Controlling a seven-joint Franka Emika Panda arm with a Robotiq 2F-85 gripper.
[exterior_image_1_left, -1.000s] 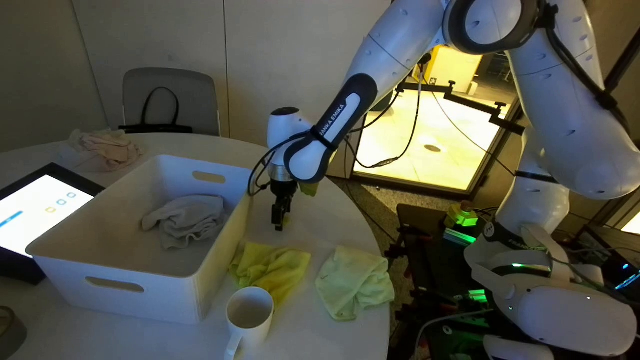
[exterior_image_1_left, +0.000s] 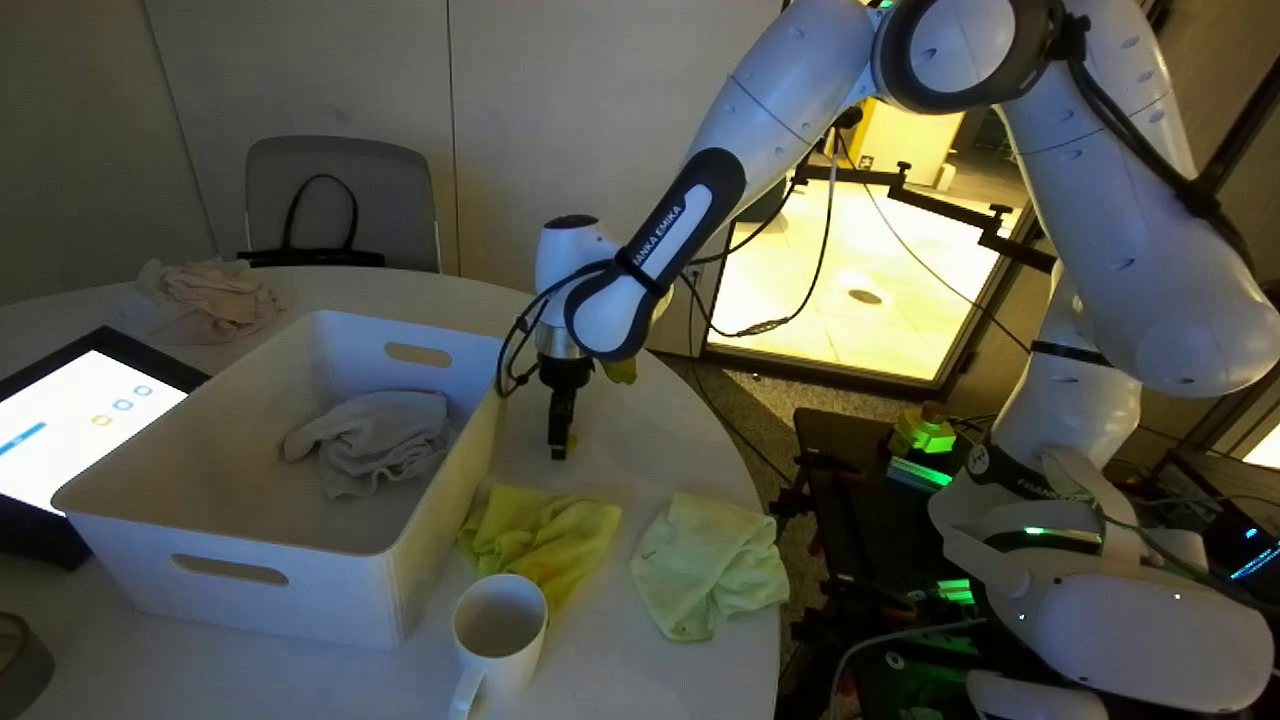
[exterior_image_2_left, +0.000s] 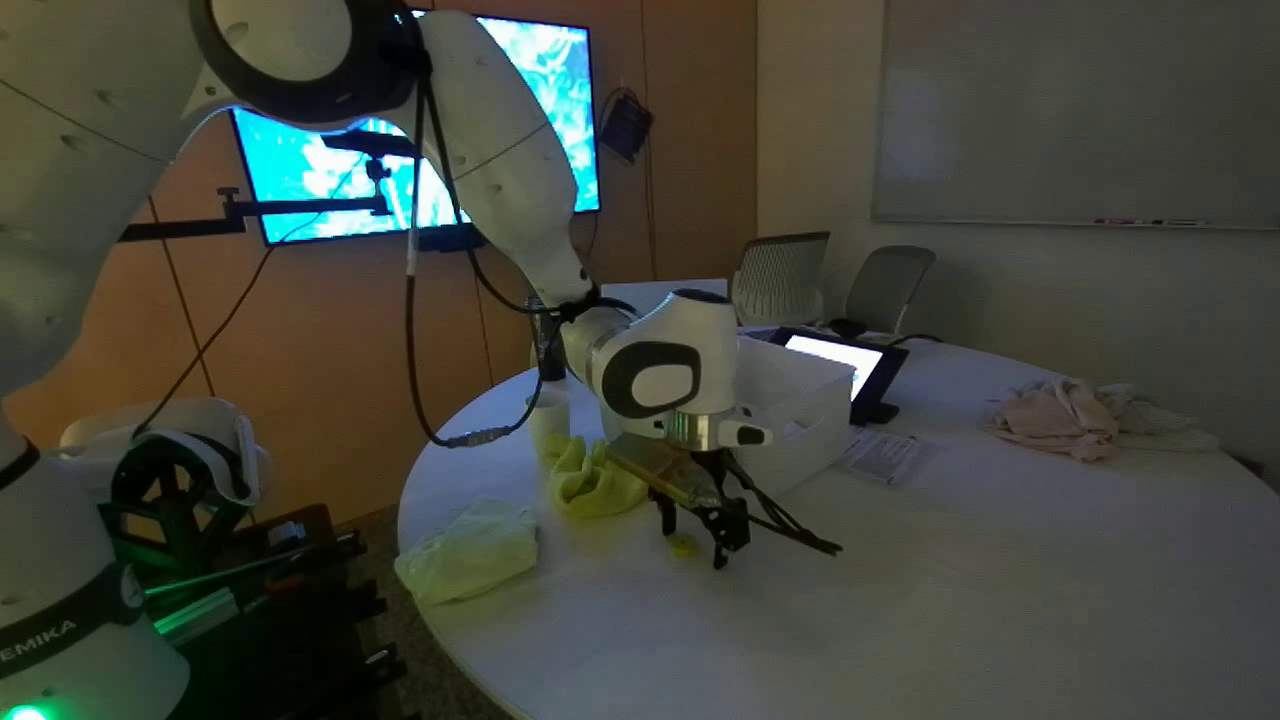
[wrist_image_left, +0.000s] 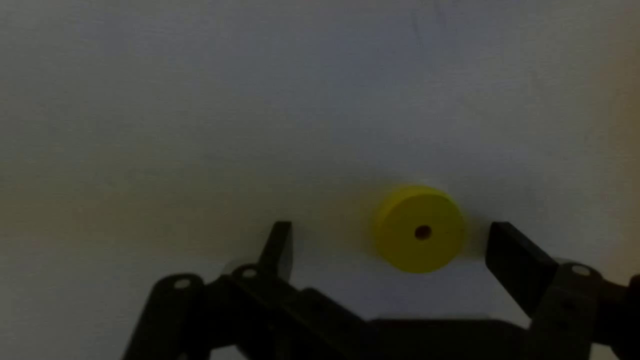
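A small round yellow piece (wrist_image_left: 421, 231) with a dark hole in its middle lies on the white table. In the wrist view it sits between the spread fingers of my gripper, nearer the right one and touching neither. Exterior view 2 shows the open gripper (exterior_image_2_left: 693, 546) low over the table, with the yellow piece (exterior_image_2_left: 683, 546) just under it. Seen from exterior view 1, the gripper (exterior_image_1_left: 559, 446) stands beside the bin's right wall, and only a bit of the yellow piece (exterior_image_1_left: 571, 443) shows behind a finger.
A white bin (exterior_image_1_left: 240, 600) holds a grey cloth (exterior_image_1_left: 374, 438). Yellow cloth (exterior_image_1_left: 546, 534), pale green cloth (exterior_image_1_left: 708, 564) and a white mug (exterior_image_1_left: 501, 630) lie or stand toward the front. Pinkish cloth (exterior_image_2_left: 1056, 418) is farther off. Much of the table (exterior_image_2_left: 960, 600) is bare in exterior view 2.
The arm has shifted slightly, and the gripper appears turned a little in exterior view 1. The bin, cloths and mug are where they were.
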